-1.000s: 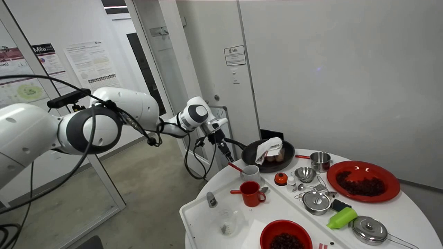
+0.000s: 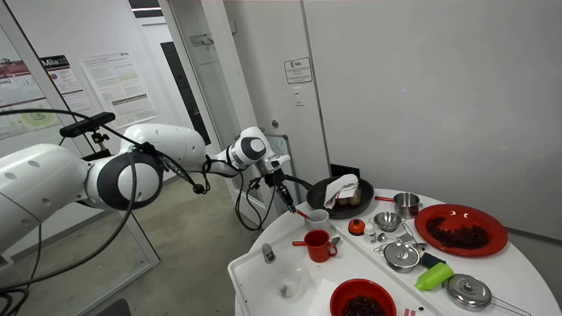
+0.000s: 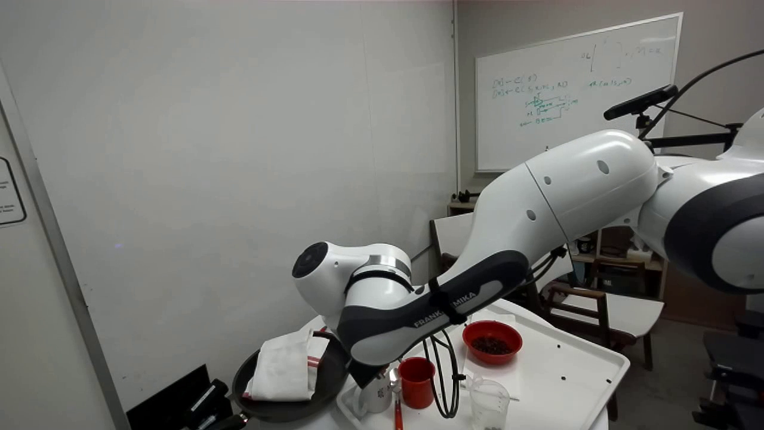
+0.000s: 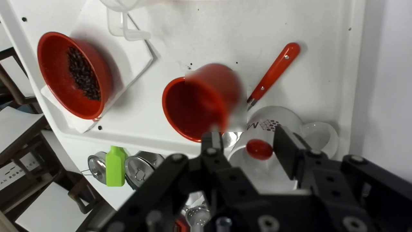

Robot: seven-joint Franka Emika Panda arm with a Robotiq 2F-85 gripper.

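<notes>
A red-handled utensil point(image 4: 259, 149) leans in the white mug point(image 4: 270, 118), its handle end pointing up at the wrist camera. My gripper is around that handle end, its fingers apart. A clear gap shows on the left of the handle; on the right, the handle looks close to the finger point(image 4: 285, 149), and I cannot tell whether they touch. In exterior view 1 the gripper point(image 2: 293, 210) points down at the top of the handle point(image 2: 302, 214), over the mug point(image 2: 318, 219). The utensil's lower end is hidden inside the mug.
Close beside the white mug stands a red mug point(image 2: 318, 246). A red-handled spoon point(image 4: 274, 71) lies on the tray. Further off are a red bowl point(image 4: 101, 83) of dark beans, a clear cup point(image 3: 490, 405) and a black pan point(image 2: 340, 211) with a cloth.
My gripper has come down a little, and its fingertips now cover the handle's upper end, which stood clear before. The mugs and bowl have stayed put.
</notes>
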